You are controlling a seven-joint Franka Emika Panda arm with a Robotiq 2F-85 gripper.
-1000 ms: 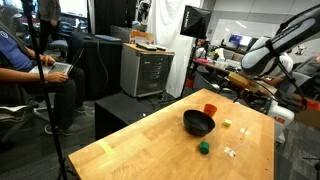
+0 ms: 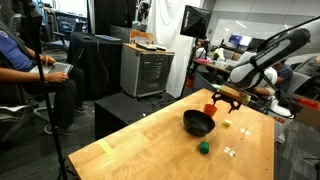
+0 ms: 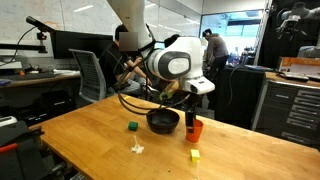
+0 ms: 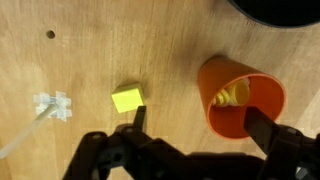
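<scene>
My gripper is open, and its fingers stand wide apart in the wrist view with nothing held between them. An orange-red cup lies under the right finger, its mouth partly covered by it. Inside the cup shows something yellow. Just beyond the left fingertip, a yellow block rests on the wooden table. In exterior view 2 the gripper hangs close above the cup, and the block is nearer the camera.
A black bowl stands beside the cup. A green object and a white cross-shaped piece lie on the table. Much of the wooden tabletop is clear in exterior view 1.
In exterior view 1 the arm has moved left and the gripper has come closer to the cup. The objects on the table have not visibly moved.
</scene>
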